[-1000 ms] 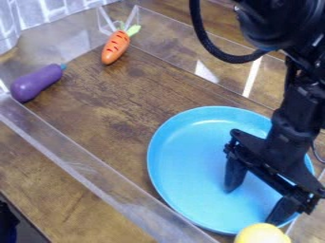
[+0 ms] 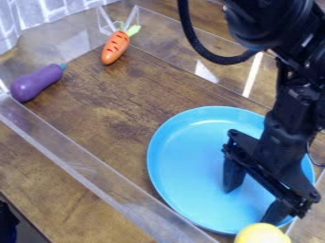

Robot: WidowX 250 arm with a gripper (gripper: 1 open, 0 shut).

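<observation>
My black gripper point(image 2: 254, 190) is low over a round blue plate point(image 2: 184, 171) on the right of the view, fingers open and spread above the plate's middle and right, nothing seen between them. A yellow round object point(image 2: 260, 234) sits at the plate's lower edge, partly cut off by the frame. A toy carrot point(image 2: 114, 47) lies at the upper left, and a purple toy eggplant point(image 2: 36, 84) lies at the left.
The wooden surface point(image 2: 140, 95) is clear between the toys and the plate. Clear plastic edges run along the left side and across the back. A cable loops beside the arm at the top.
My gripper and arm have shifted very slightly over the plate; the toys and plate look unchanged.
</observation>
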